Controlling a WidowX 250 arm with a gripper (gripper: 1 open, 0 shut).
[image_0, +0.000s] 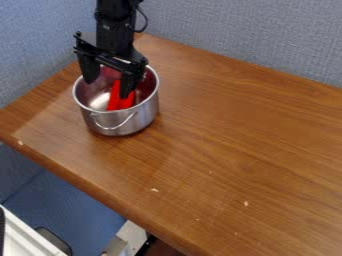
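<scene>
A steel pot with a wire handle stands on the wooden table at the left. A red elongated object lies inside it. My black gripper hangs over the pot from the top, open, with its fingers reaching down inside the rim around the upper part of the red object. Whether they touch it cannot be told.
The table is bare to the right and in front of the pot. Padded grey-blue walls stand behind and at the left. Past the table's front left edge lie a blue floor and some white and black items.
</scene>
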